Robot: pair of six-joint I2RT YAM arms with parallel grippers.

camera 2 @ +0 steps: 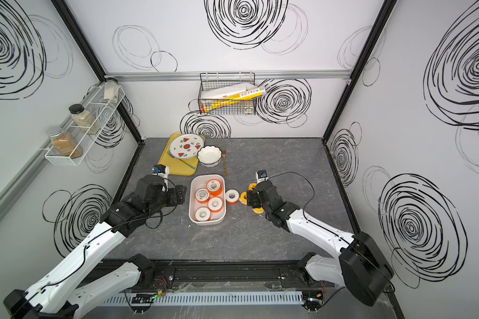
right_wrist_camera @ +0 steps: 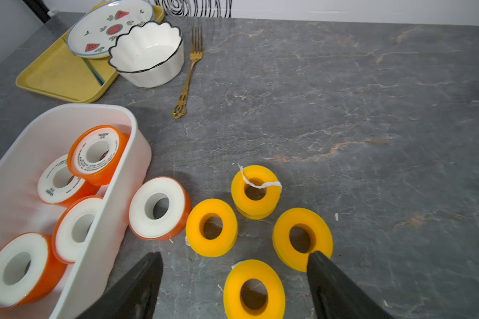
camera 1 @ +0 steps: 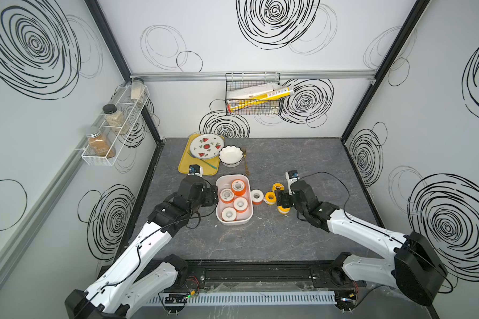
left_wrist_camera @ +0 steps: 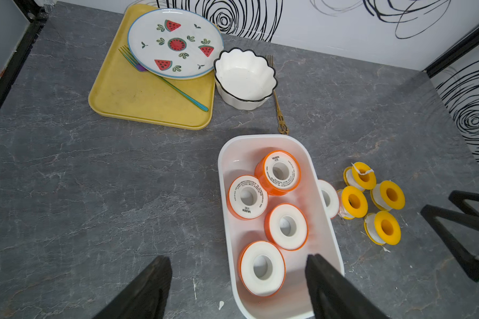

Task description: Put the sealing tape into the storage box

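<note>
The white storage box [camera 1: 234, 219] stands mid-table with several white-and-orange tape rolls in it, one being the front roll [left_wrist_camera: 261, 268]. Another white-and-orange roll [right_wrist_camera: 158, 207] lies on the table just right of the box. Beyond it sit several yellow rolls, among them the nearest one [right_wrist_camera: 254, 291] and the one with a loose white strip [right_wrist_camera: 256, 192]. In the left wrist view my left gripper has its fingers well apart, above the box's left side, holding nothing. Over the yellow rolls my right gripper is open, nothing between its fingers.
Behind the box are a yellow tray [left_wrist_camera: 149, 106] with a watermelon plate [left_wrist_camera: 176, 45], a white scalloped bowl [left_wrist_camera: 244, 79] and a gold fork [right_wrist_camera: 189, 77]. Bare tabletop lies left of the box and to the right of the yellow rolls.
</note>
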